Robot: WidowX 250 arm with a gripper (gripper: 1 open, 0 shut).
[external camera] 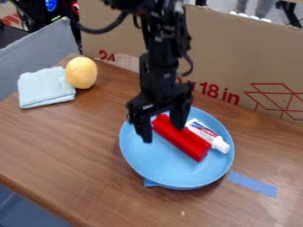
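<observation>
My black gripper (pixel 161 121) is open and reaches down over the left part of the blue plate (pixel 154 164), its fingers low around the upper-left end of a long red block. Whether they touch it is hard to tell. A white tube with red print (pixel 208 134) lies on the plate beside the red object, to its upper right.
A yellow oval object (pixel 81 73) and a folded pale cloth (pixel 45 88) sit at the back left of the wooden table (pixel 71 146). A cardboard box (pixel 243 66) walls off the back. Blue tape (pixel 252 184) lies right of the plate. The front left is clear.
</observation>
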